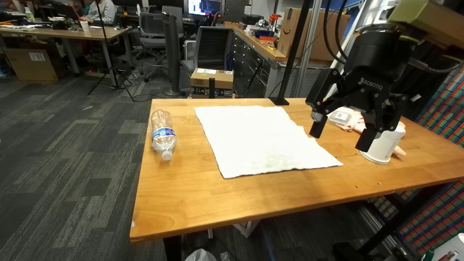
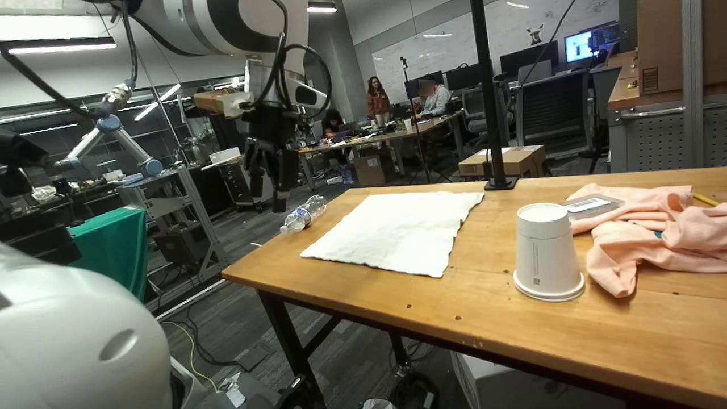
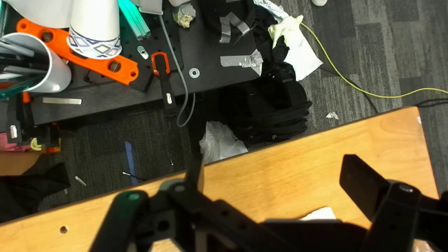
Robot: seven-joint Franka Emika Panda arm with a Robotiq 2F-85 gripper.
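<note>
My gripper (image 1: 340, 138) hangs in the air with its fingers wide apart and nothing between them; exterior view 2 also shows it raised above the table. On the table a white cloth (image 1: 261, 137) lies spread flat, slightly stained near its front edge. Left of the cloth, a clear plastic bottle (image 1: 163, 134) with a blue label lies on its side. A white cup-shaped container (image 2: 547, 249) stands wide rim down at the other side. Beside it is a crumpled peach cloth (image 2: 640, 228) with a clear labelled package (image 2: 591, 205) on it. In the wrist view, only a white corner of the spread cloth (image 3: 320, 214) shows.
A black post (image 2: 492, 102) rises at the table's back edge. Bare wood (image 1: 195, 204) runs along the front. In the wrist view, a dark cart (image 3: 201, 69) with tools and a pen cup (image 3: 58, 69) stands across a gap from the table.
</note>
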